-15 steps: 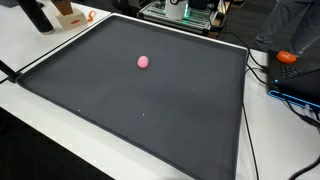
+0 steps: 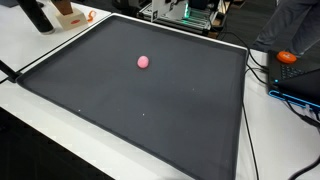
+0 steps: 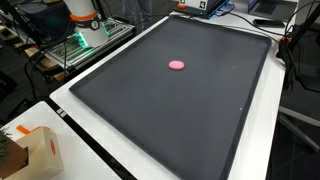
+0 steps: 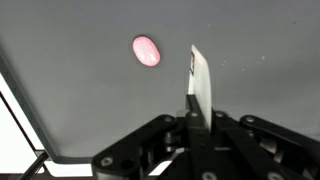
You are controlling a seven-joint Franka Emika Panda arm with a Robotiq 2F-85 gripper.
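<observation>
A small pink oval object (image 2: 143,62) lies alone on the dark grey mat, toward its back; it is also visible in exterior view 2 as a pink oval (image 3: 176,65). From the wrist camera, the pink oval (image 4: 146,50) rests to the left of my gripper and clear of it. The dark fingers are pressed together, and a thin, flat white piece sticks out from between them. Neither exterior view shows the gripper itself.
The dark mat (image 3: 150,115) has a raised rim and is otherwise bare. White table surface (image 2: 90,128) borders it. A small cream box stands at the back left in exterior view 1. Dark equipment and cables (image 2: 293,78) lie along the right.
At the top of exterior view 1, the arm's white part has shifted, and a darker part now shows there. The pink oval has stayed put.
</observation>
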